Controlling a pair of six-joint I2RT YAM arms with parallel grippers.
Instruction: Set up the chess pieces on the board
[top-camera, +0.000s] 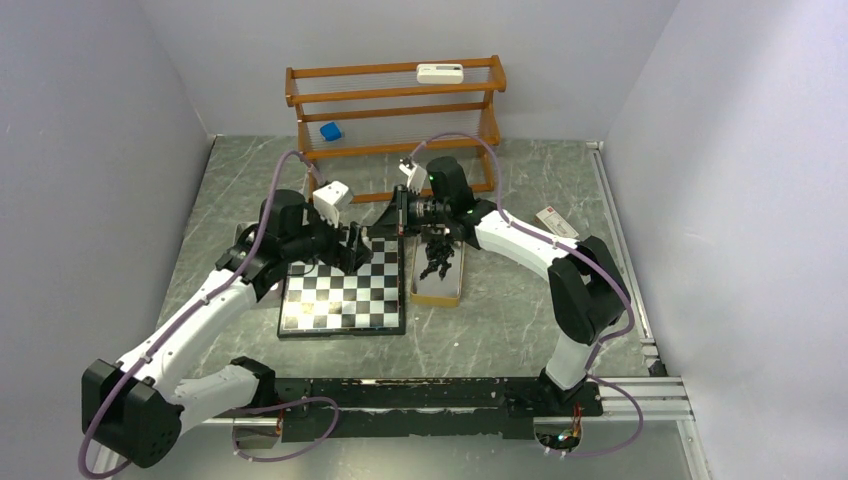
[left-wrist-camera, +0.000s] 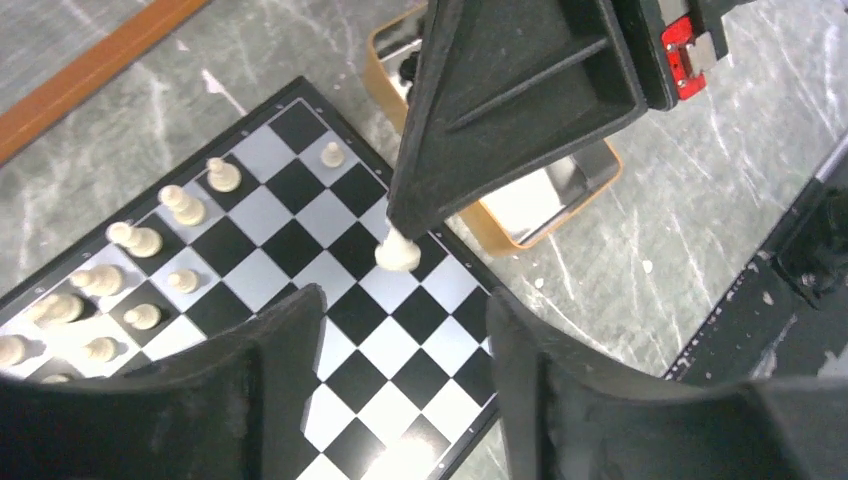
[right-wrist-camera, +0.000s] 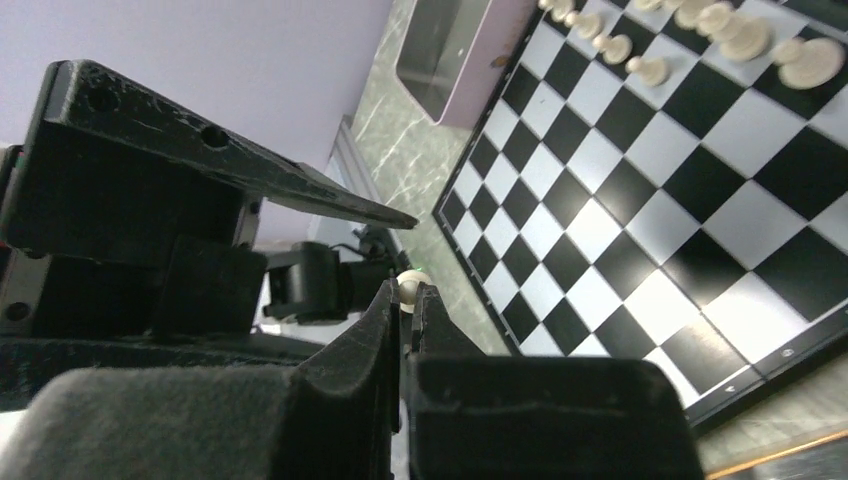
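Observation:
In the left wrist view a small white chess piece (left-wrist-camera: 398, 254) hangs from the tip of my right gripper, above the board. My right gripper is shut on that piece, whose rounded end pokes out between its fingertips in the right wrist view. My left gripper is open, its blurred fingers apart on either side, with nothing between them. From above, the two grippers face each other over the far part of the chessboard (top-camera: 340, 312). White pieces, such as one pawn (left-wrist-camera: 333, 155), stand along the board's far side.
Dark pieces (top-camera: 437, 257) lie in a shallow box (top-camera: 437, 300) right of the board. A pinkish open box (right-wrist-camera: 470, 90) sits on the other side. Behind stands a wooden rack (top-camera: 400, 97). The board's near squares are empty.

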